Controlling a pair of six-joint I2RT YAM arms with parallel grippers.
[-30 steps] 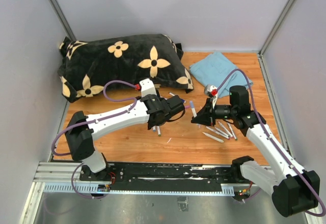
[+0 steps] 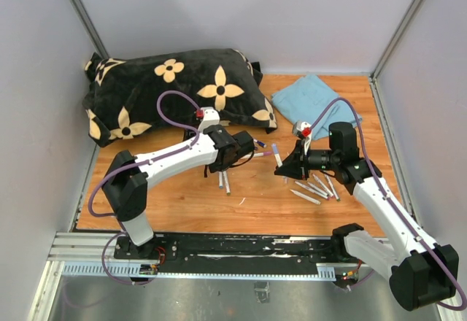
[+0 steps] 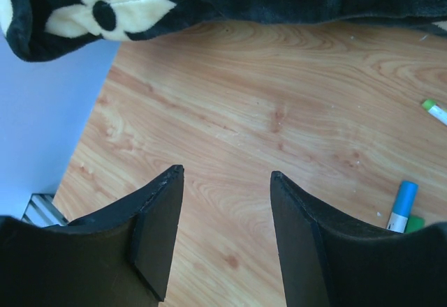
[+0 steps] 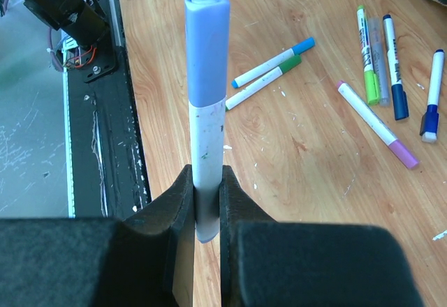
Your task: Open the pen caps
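Observation:
My right gripper is shut on a white pen with a light blue cap (image 4: pixel 207 49), held upright in the right wrist view; in the top view it is right of centre. My left gripper hangs over bare wood, part open, nothing between its fingers. A blue-capped pen (image 3: pixel 404 199) and a green-tipped pen (image 3: pixel 436 111) lie to its right. In the right wrist view, a purple-capped pen (image 4: pixel 377 124) lies among several others, including a dark blue-capped pen (image 4: pixel 393 63).
A dark flowered cushion (image 2: pixel 175 80) fills the back left. A folded blue cloth (image 2: pixel 310 102) lies back right. Several white pens (image 2: pixel 306 197) lie near the right arm. The table's (image 2: pixel 139 204) left front part is clear.
The left arm has swung slightly leftward and turned at its wrist in the top view. The right arm and its held pen have not visibly moved.

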